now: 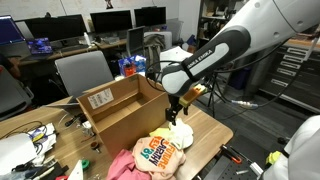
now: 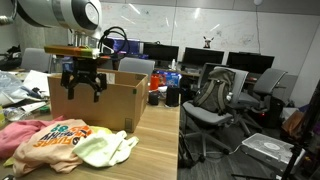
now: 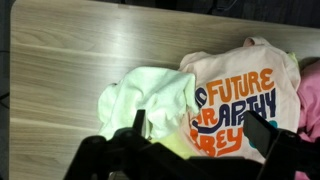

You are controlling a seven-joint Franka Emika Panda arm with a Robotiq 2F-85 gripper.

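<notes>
Over a heap of cloths on the wooden table, my gripper points down, its fingers wide apart and nothing seen between them. Below lie a pale mint cloth [image 3: 140, 95] on the left and a peach cloth with bold printed lettering [image 3: 222, 72] on the right. Some yellow cloth [image 3: 178, 143] shows between and under them. A pink cloth [image 1: 124, 166] lies at the heap's other side. In exterior view 2 the gripper [image 2: 84, 92] hangs clear above the peach cloth [image 2: 62, 143], and the mint cloth [image 2: 106, 148] lies to the right.
An open cardboard box [image 1: 125, 125] stands right behind the heap, close to the arm. Crumpled clear plastic [image 1: 28, 143] lies beyond it on the left. Bare table [image 3: 60, 60] shows beside the mint cloth.
</notes>
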